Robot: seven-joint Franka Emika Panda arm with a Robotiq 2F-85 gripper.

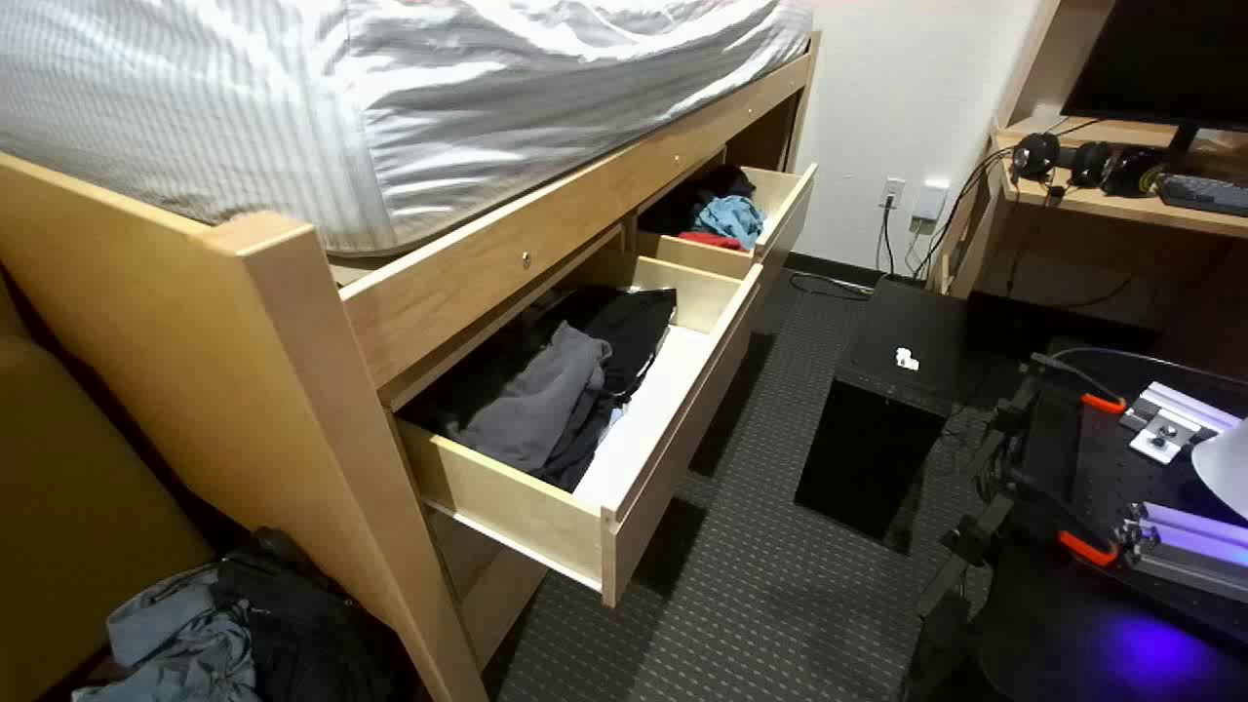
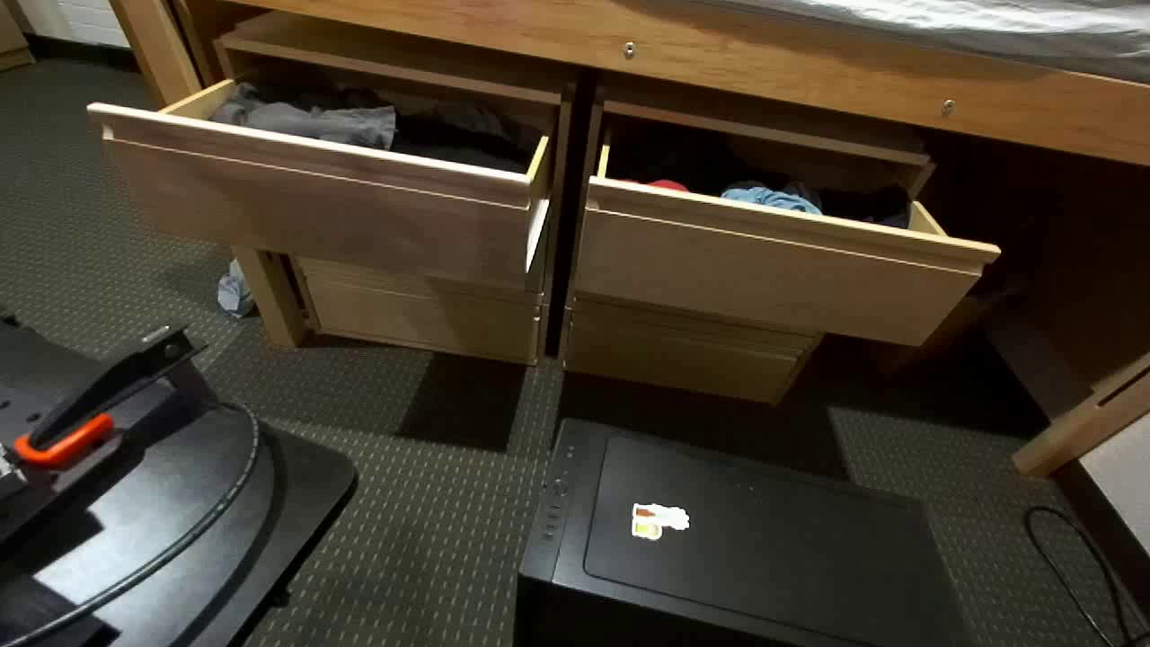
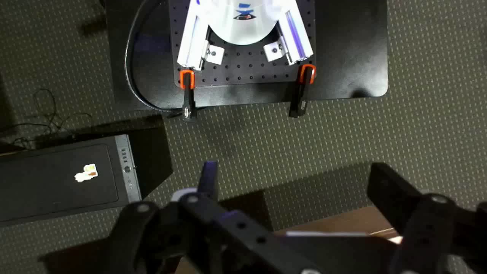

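Observation:
My gripper stands open in the wrist view, its two dark fingers wide apart with only carpet visible between the tips. Below it in that view shows part of a wooden drawer front [image 3: 338, 218]. Neither exterior view has the gripper in it. Under the bed, the nearer drawer [image 1: 690, 409] is pulled out and holds grey and black clothes [image 1: 532, 398]. Beyond it, the farther drawer [image 2: 776, 264] is also out, with a light blue cloth [image 1: 731, 220] and a red cloth [image 1: 710, 240] among dark ones.
A black computer case [image 2: 755, 539] stands on the carpet facing the drawers. The robot's black table [image 3: 356, 68] carries orange-tipped clamps [image 3: 187, 80] at its edge. More clothes [image 1: 187, 632] lie by the bed post. Carpet [image 1: 760, 562] is open between drawers and table.

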